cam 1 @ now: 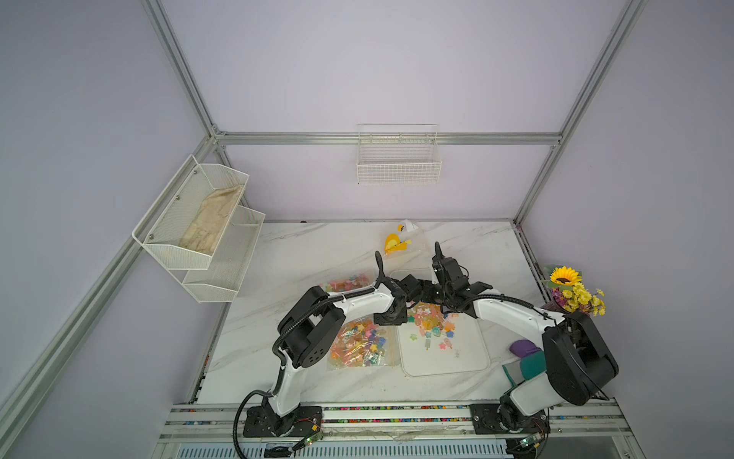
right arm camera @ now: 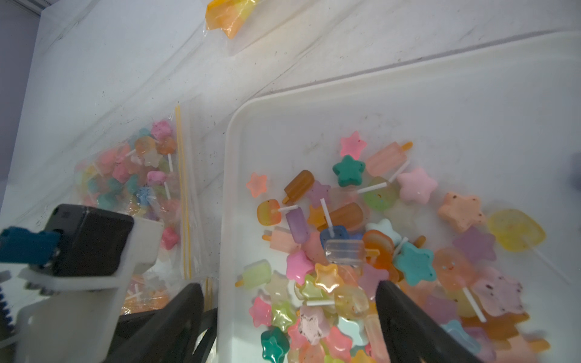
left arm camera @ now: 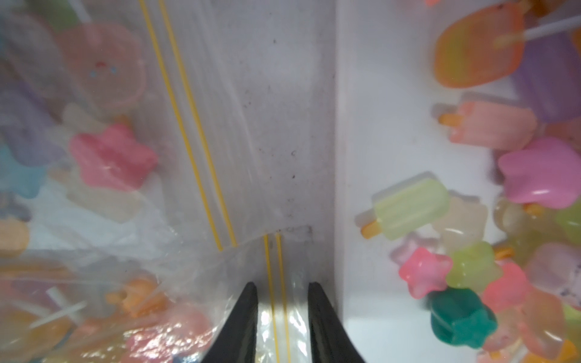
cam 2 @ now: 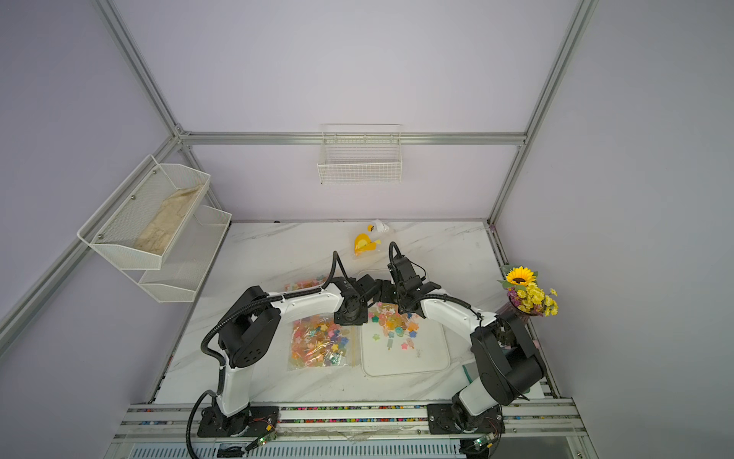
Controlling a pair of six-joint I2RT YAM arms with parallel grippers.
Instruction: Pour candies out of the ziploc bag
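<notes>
Candy-filled ziploc bags lie left of the white tray, one nearer [cam 1: 359, 344] and one behind it [right arm camera: 130, 172]. My left gripper is over the nearer bag's zipper strip [left arm camera: 272, 260], fingertips apart beside the tray's rim [left arm camera: 339, 181]; whether they touch the plastic is unclear. My right gripper hovers open over loose star and lollipop candies [right arm camera: 326, 272] in the tray [right arm camera: 484, 109], nothing visible between its fingers.
A small bag with yellow items [cam 1: 396, 243] lies at the back. Flowers [cam 1: 569, 287] stand at the right. Wire shelves hang at the left and back. The back-left table is clear.
</notes>
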